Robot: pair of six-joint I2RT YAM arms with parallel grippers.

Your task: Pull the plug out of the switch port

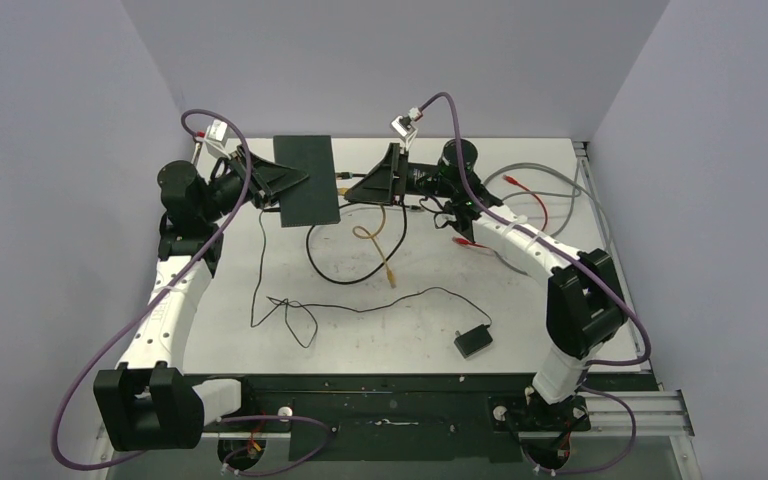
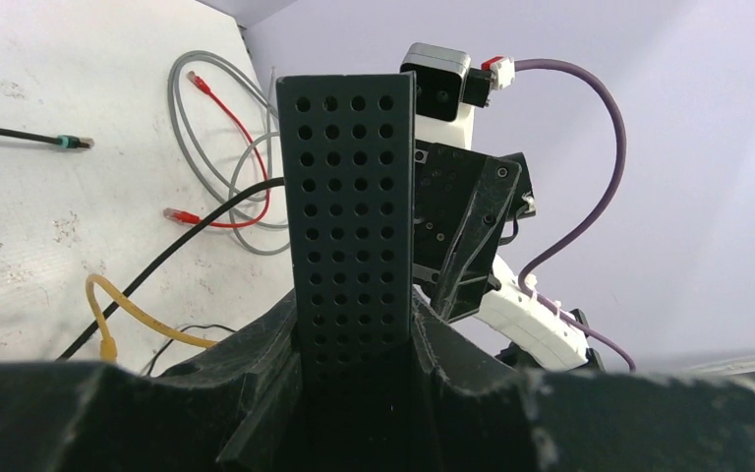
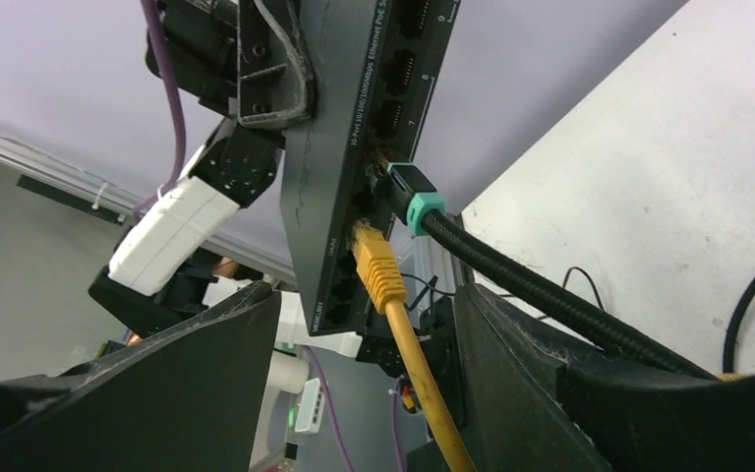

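The dark switch (image 1: 306,180) is held off the table, with my left gripper shut on its body. In the right wrist view its port face carries a yellow plug (image 3: 378,267) and, just above that, a black plug with a teal collar (image 3: 416,200). My right gripper is part open, its fingertips close to the port face. The yellow cable (image 3: 423,388) runs down between its fingers, which do not visibly pinch it. The black cable (image 3: 541,285) passes over the right-hand finger. From above, the right gripper partly hides both plugs.
A black adapter (image 1: 473,341) lies at the front right with its thin cord across the table. Grey cable (image 1: 600,215) and a red cable (image 2: 241,133) lie on the right. The yellow cable's loose end (image 1: 391,279) lies mid-table.
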